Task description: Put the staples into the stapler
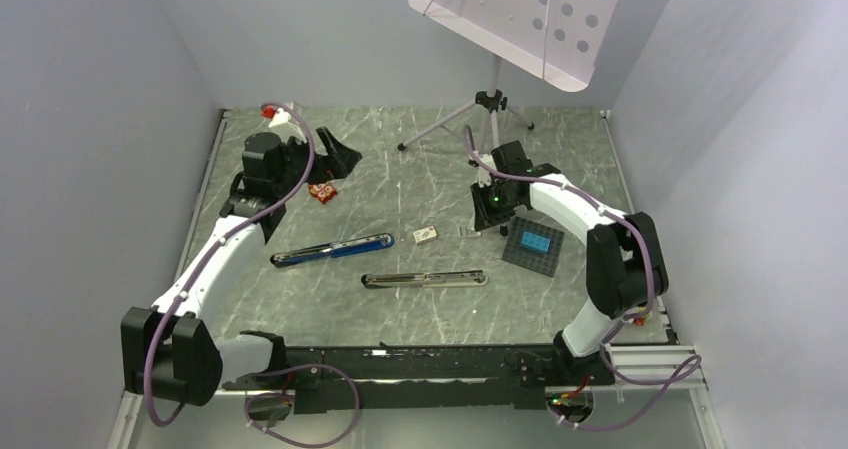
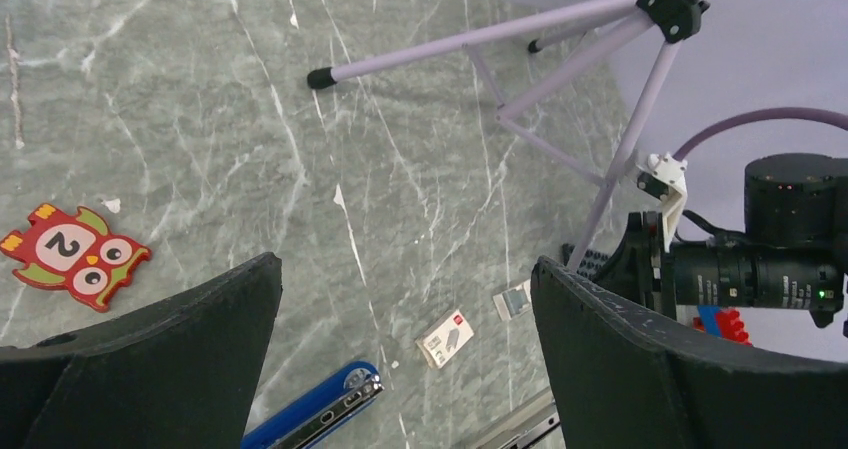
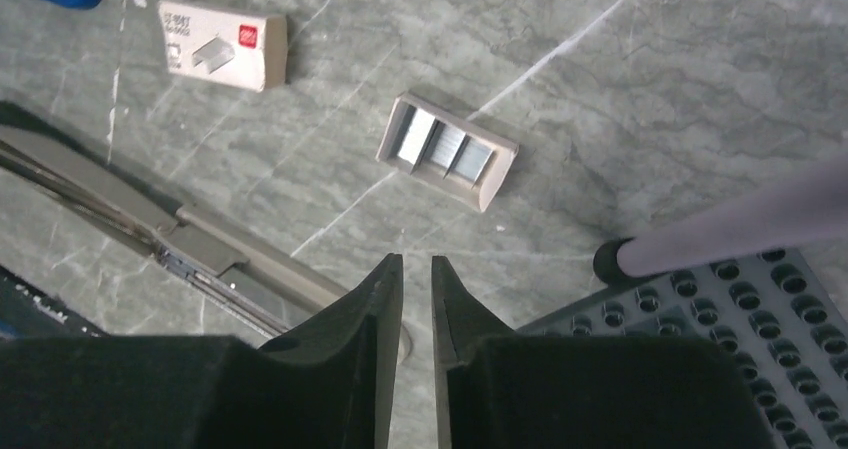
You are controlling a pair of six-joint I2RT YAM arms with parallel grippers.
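Observation:
Two long staplers lie on the marble table: a blue one [image 1: 331, 249] at centre-left and a grey one [image 1: 424, 280] nearer the front. A small staples box [image 3: 225, 49] rests between them, and right of it a small open tray [image 3: 447, 152] holds strips of staples. My right gripper hangs above and near the tray, its fingertips close together with a narrow gap and nothing seen between them. My left gripper stands open and empty over the left back of the table, above and beside the blue stapler.
A dark studded building-block baseplate with a blue piece lies at the right. A red owl toy [image 2: 75, 254] sits at the back left. The stand's legs [image 2: 420, 54] occupy the back centre. The front of the table is mostly clear.

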